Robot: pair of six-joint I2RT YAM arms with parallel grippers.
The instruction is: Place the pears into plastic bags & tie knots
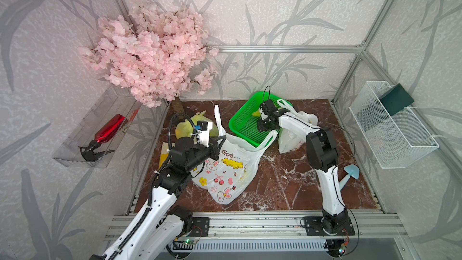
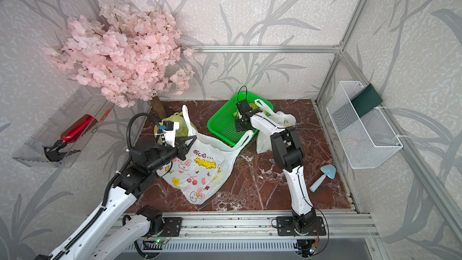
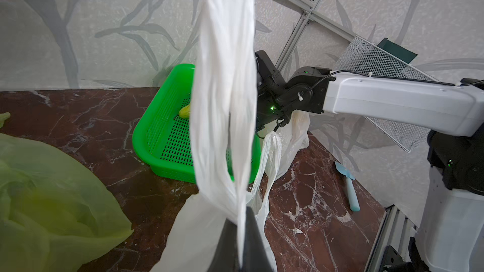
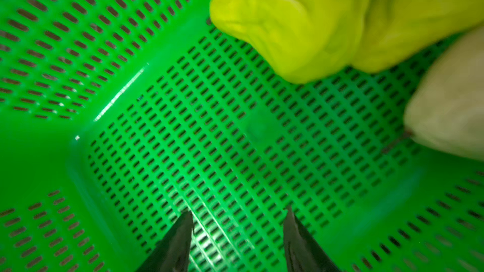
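My left gripper is shut on one handle (image 3: 224, 95) of a white printed bag (image 1: 226, 173), which stands up above the fingers. The bag's other handle (image 1: 270, 139) leans towards the green basket (image 1: 240, 127). Inside that basket, my right gripper is low over bare floor, its fingers apart with nothing between them. A pale pear (image 4: 453, 100) with a stem lies at the right of the right wrist view. Bright yellow fruit (image 4: 302, 20) sits at the top of that view, clear of the fingers.
A filled white bag (image 1: 291, 137) stands right of the basket, partly behind the right arm. At the left lies a yellowish-green bag (image 3: 50, 206). A blue trowel (image 1: 349, 175) is at the right, with the white printed bag in front of the basket.
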